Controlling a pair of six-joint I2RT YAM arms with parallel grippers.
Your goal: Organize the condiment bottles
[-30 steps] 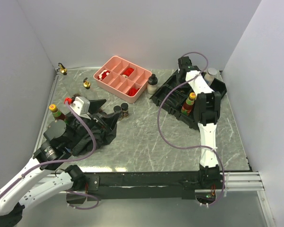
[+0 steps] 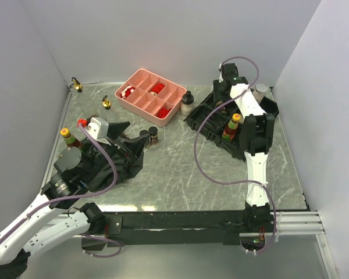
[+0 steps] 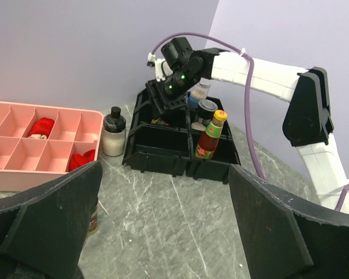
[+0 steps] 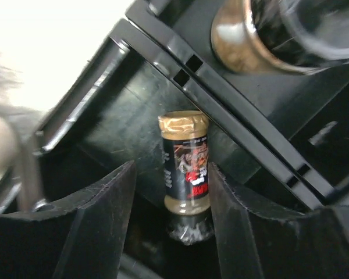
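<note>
A black compartment caddy stands at the back right, holding a yellow-capped sauce bottle and jars. My right gripper is down over it; in the right wrist view its fingers stand apart at either side of a small spice bottle with black label, lying in a compartment. My left gripper hangs open over the left of the counter, nothing between its fingers. Two dark spice jars, a white dark-capped bottle and another sauce bottle stand outside the caddy.
A pink divided tray with red items sits at the back middle. Gold fittings are at the back left. The front middle of the counter is clear. Walls close in at back and sides.
My right arm has moved slightly toward the back over the caddy. The left arm is unchanged.
</note>
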